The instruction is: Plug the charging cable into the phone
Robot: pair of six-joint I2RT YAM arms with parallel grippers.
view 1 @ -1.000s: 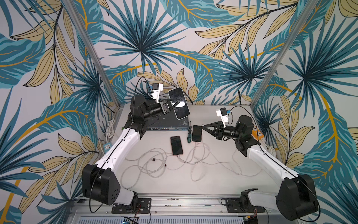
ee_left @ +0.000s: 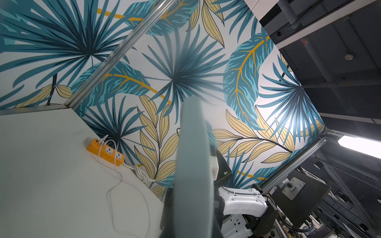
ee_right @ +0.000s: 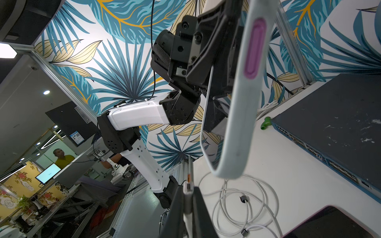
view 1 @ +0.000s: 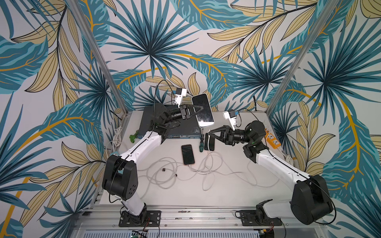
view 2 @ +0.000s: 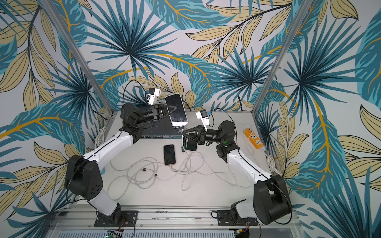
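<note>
My left gripper (view 1: 193,111) is shut on a phone (view 1: 204,117) in a pale case, lifted above the table with its screen facing forward. The left wrist view shows the phone (ee_left: 194,166) edge-on as a blurred pale strip that hides the fingers. In the right wrist view, the tip of the charging cable (ee_right: 188,190) pokes up between the fingers of my right gripper, which is shut on it. The plug stands apart from the phone's (ee_right: 234,158) lower end, below and to one side. From above, my right gripper (view 1: 210,131) sits just below the phone's lower edge.
On the table lie a second phone (view 1: 187,154), a dark phone (view 1: 211,142) beneath the right gripper, a green screwdriver (view 1: 201,143) and a loosely coiled cable (view 1: 158,180). A flat dark box (view 1: 186,129) stands behind; an orange power strip (view 1: 272,139) lies right.
The left gripper has carried the phone to the right. My right gripper has moved left and slightly up, so phone and plug are closer together.
</note>
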